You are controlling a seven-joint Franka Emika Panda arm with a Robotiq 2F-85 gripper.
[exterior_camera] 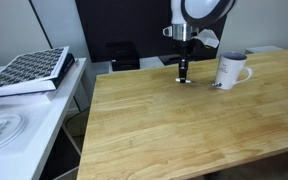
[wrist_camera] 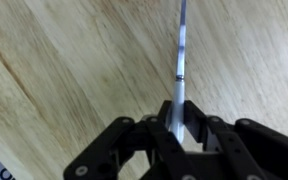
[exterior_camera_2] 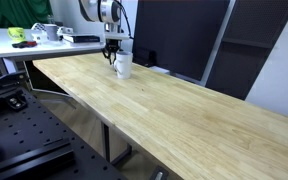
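In the wrist view a slim, shiny metal handle (wrist_camera: 180, 62) runs up from between the black fingers of my gripper, which is shut on it. It looks like a spoon, its far end outside that view. Exterior view 1 shows my gripper (exterior_camera: 182, 80) pointing down just above the wooden table, left of a white mug (exterior_camera: 230, 71). The spoon's metal end (exterior_camera: 216, 86) shows close by the mug's base; whether they touch I cannot tell. From exterior view 2, the mug (exterior_camera_2: 124, 65) partly hides the fingers.
The wooden table (exterior_camera: 149, 125) is clear in front of the gripper and to its left. A white side table at far left bears a patterned book (exterior_camera: 29, 68) and something round and white (exterior_camera: 1, 130). A dark panel stands behind the table.
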